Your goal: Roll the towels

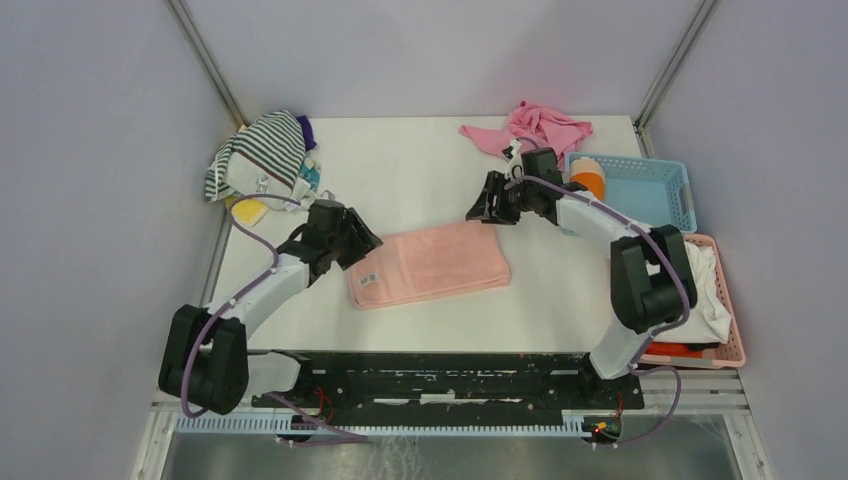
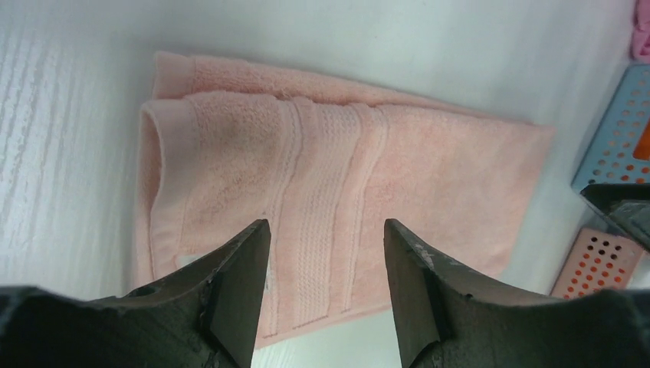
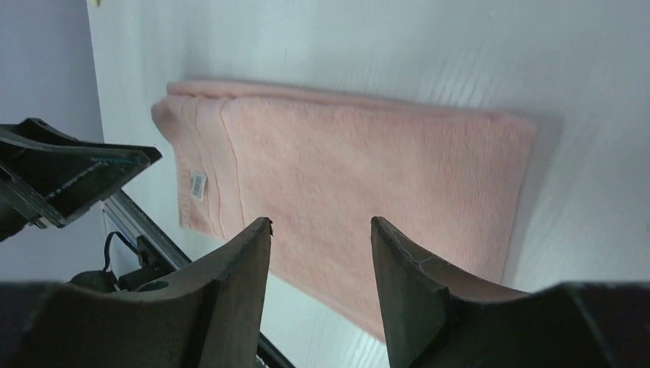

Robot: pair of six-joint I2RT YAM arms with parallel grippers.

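Note:
A folded peach towel lies flat across the middle of the table, its left end slightly rumpled, with a small label. My left gripper hovers over the towel's left end, fingers apart with nothing between them. My right gripper is open above the towel's right part, near its back corner, holding nothing. The top view shows both arms reaching in from either side.
A pink cloth lies at the back right, beside a blue basket with an orange roll. A peach basket holds white cloths. Striped towels are piled at the back left. The back middle is clear.

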